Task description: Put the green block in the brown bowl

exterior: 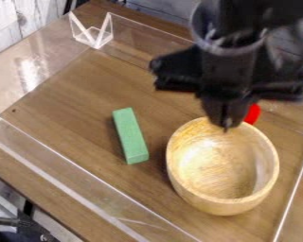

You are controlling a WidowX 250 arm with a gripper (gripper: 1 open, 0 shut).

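On the wooden board lies the green block (130,136), fully visible and resting flat. To its right, a short gap away, stands the light brown bowl (222,168), upright and empty. My dark gripper (225,118), blurred, hangs over the bowl's far rim and hides part of what lies behind it. The green block is left of the gripper and apart from it. Blur keeps me from telling how far apart the fingers are.
A red object (253,113) shows behind the bowl, partly covered by the gripper. Clear low walls (65,170) edge the board, and a white bracket (92,31) stands at the far left corner. Bare board lies around the block.
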